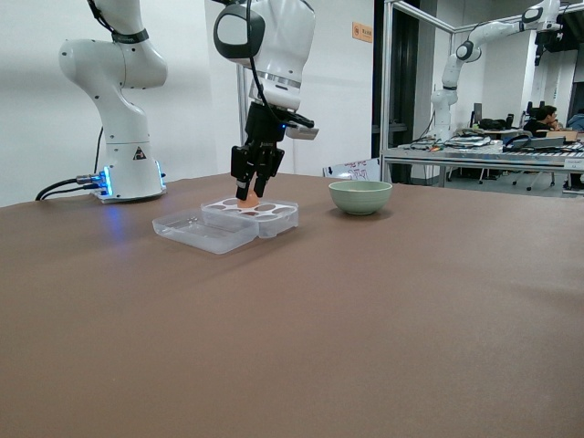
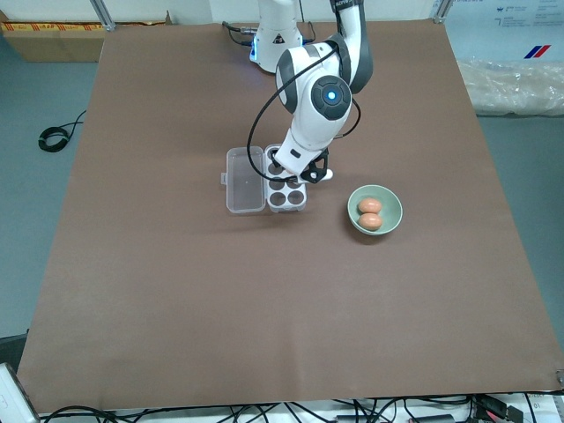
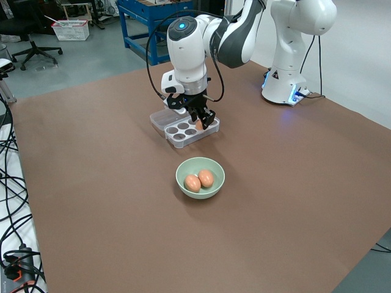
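My black gripper [image 1: 248, 187] is pointed down at the far side of a clear plastic egg box [image 3: 183, 137] with round holes, its lid [image 2: 245, 181] open flat beside it. An egg [image 1: 246, 201] is at my fingertips in the box; whether the fingers grip it I cannot tell. In the left view the arm hides only part of the gripper. A green bowl [image 1: 360, 196] stands apart from the box, holding two brown eggs [image 3: 192, 183], seen in the left and right views.
The brown table [image 2: 291, 300] is clear around the box and bowl. The arm's base [image 3: 281, 85] stands at the back, with cables behind it. More cables run along the table's near edge.
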